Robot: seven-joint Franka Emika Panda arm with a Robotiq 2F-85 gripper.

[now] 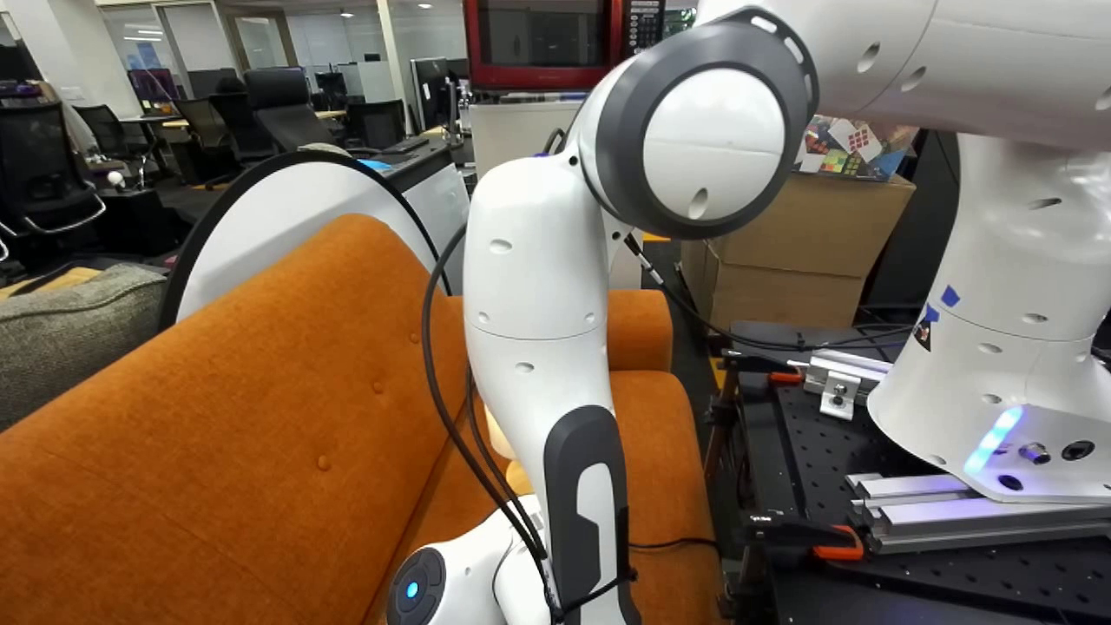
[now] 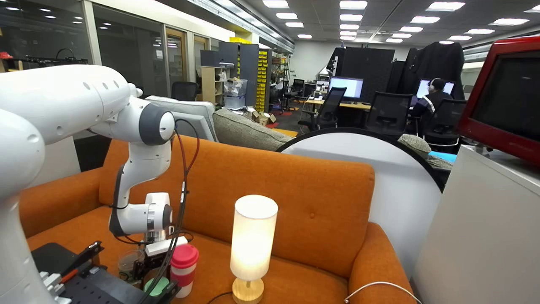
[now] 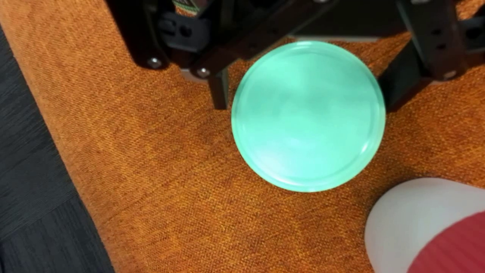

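Note:
A round, pale green lid (image 3: 309, 118) is seen from above in the wrist view, over the orange couch seat. My gripper stands open around it, one finger on each side. The left finger (image 3: 220, 93) shows a narrow gap to the rim; on the right the other finger (image 3: 402, 79) reaches the rim in the picture, but touch cannot be told. In exterior view 2 the green lid (image 2: 157, 287) is low in front of the gripper, partly behind cables. Exterior view 1 does not show the fingers.
A white cup with a red lid and band (image 2: 184, 256) stands close beside the green lid. On the other side is a clear cup (image 2: 129, 261). A lit lamp (image 2: 254, 238) stands further right on the couch. The black mount table (image 2: 109, 286) borders the seat.

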